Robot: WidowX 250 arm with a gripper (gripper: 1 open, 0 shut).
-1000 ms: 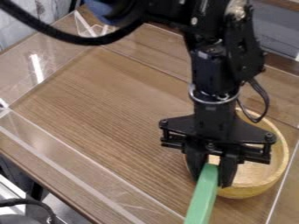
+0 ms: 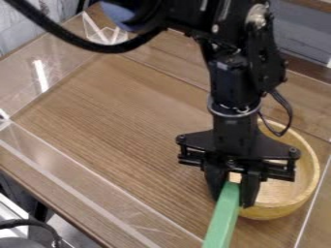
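My black gripper [image 2: 233,179] is low at the right of the camera view, shut on a green bar [image 2: 223,218] that reaches down toward the bottom edge. A yellow bowl [image 2: 295,189] sits on the wooden surface just behind and to the right of the gripper, which covers its left part. Whether the bar or the fingers touch the bowl is hard to tell.
Bare wood [image 2: 104,116] fills the left and middle. A clear edge runs along its lower left, with black cables beyond it. A raised wooden ledge with a grey strip lies at the back right.
My gripper has shifted very slightly, still holding the green bar. The bowl looks nearly unchanged.
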